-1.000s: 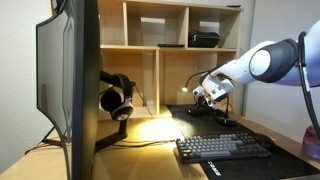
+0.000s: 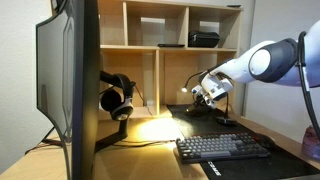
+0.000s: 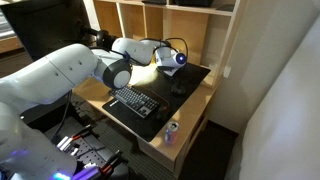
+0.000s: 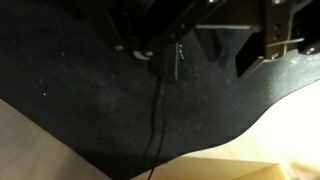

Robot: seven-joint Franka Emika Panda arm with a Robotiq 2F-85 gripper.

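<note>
My gripper (image 2: 203,98) is low over the back right of the desk, above the dark mat. In the wrist view the gripper shows its dark fingers (image 4: 258,52) at the top edge, part open with a gap between them. A thin black cable (image 4: 157,125) runs from beside the left finger down across the mat (image 4: 85,85). Whether the cable touches that finger is too dark to tell. Nothing is clearly held.
A keyboard (image 2: 222,147) lies on the mat nearer the front, with a mouse (image 2: 263,141) right of it. Headphones (image 2: 117,100) hang at the left, behind the monitor (image 2: 85,90). Shelves (image 2: 150,48) with a black case (image 2: 203,40) rise behind. Lit desk (image 2: 155,130) is clear left of the mat.
The arm and gripper have stayed nearly in place, with only a very slight shift around the gripper. The keyboard, headphones and shelf items have not moved.
</note>
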